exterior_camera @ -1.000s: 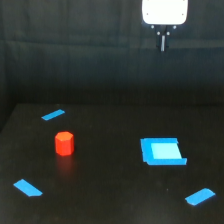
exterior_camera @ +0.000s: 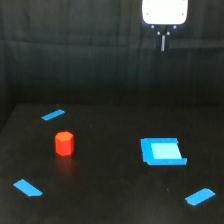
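A red, block-like object (exterior_camera: 64,144) stands on the dark table in the left half of the view. To the right, blue tape frames a pale square (exterior_camera: 164,151) on the tabletop. My gripper (exterior_camera: 163,48) hangs high at the top of the view, below a white arm part (exterior_camera: 164,11) and well clear of both. Its fingers are too small and dark to tell whether they are apart, and no object shows at them.
Blue tape strips lie at the back left (exterior_camera: 53,115), front left (exterior_camera: 28,188) and front right (exterior_camera: 200,197). Between the red object and the pale square the black tabletop is bare. A dark curtain (exterior_camera: 80,55) closes off the back.
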